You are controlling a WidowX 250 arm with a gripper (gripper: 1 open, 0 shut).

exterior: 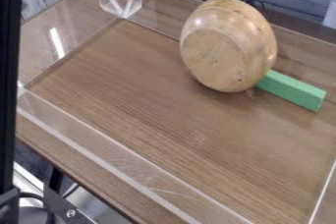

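A round wooden bowl (226, 43) stands tipped on its side in the upper right of the camera view, its rounded underside toward the camera. A green block (294, 92) lies on the wooden table beside it, partly behind the bowl. Only a dark part of the arm shows at the top edge above the bowl; the gripper's fingertips are hidden behind it, so their state cannot be seen.
The wooden table (157, 140) is clear in the middle and front, edged by transparent strips. A clear angular plastic piece (118, 2) is at the upper left. A pale wall runs along the back right.
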